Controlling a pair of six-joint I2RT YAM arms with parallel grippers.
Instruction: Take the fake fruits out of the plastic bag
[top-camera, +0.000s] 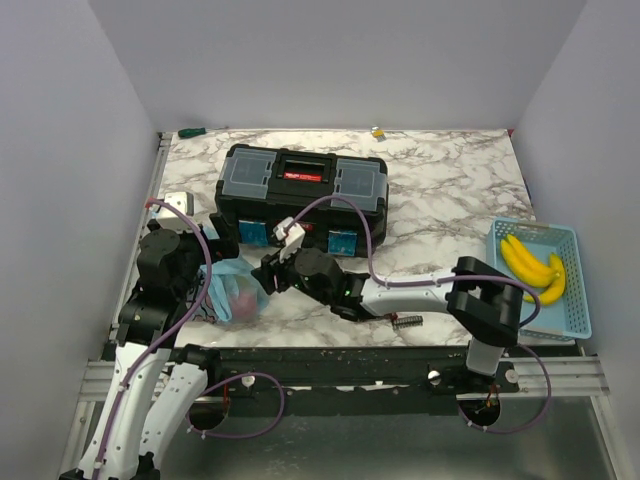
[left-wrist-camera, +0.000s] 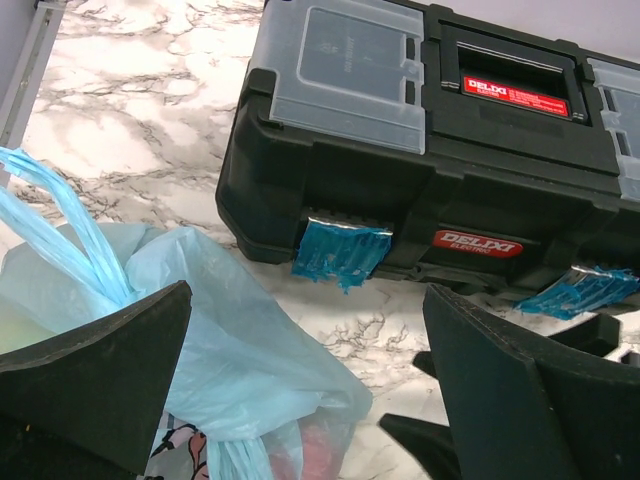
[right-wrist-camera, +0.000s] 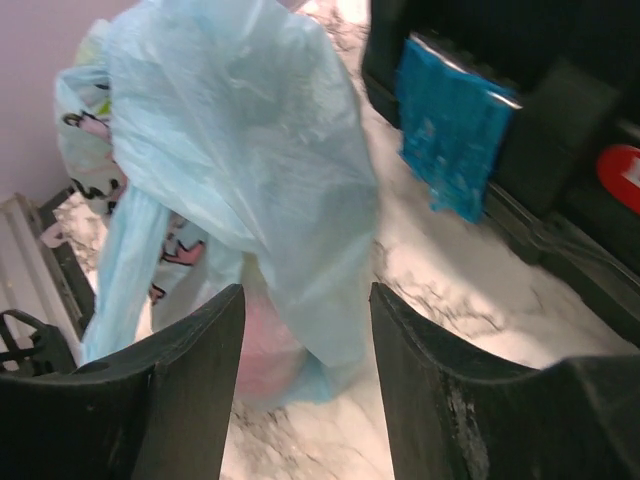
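The pale blue plastic bag (top-camera: 232, 285) lies crumpled at the left of the table, below the toolbox. Through its film a pinkish round fruit (right-wrist-camera: 268, 345) shows in the right wrist view, near the bag's lower end. My left gripper is open above the bag, its dark fingers (left-wrist-camera: 110, 375) wide apart and a twisted strand of bag behind the left one. Coming from the right, my right gripper is part open beside the bag. Bag and fruit show beyond its fingers (right-wrist-camera: 205, 370), and nothing is clearly gripped.
A black toolbox (top-camera: 300, 195) with blue latches stands just behind the bag. Yellow bananas (top-camera: 530, 262) lie in a light blue basket (top-camera: 580, 300) at the far right. A small spring (top-camera: 407, 322) lies near the front edge. The table's right middle is clear.
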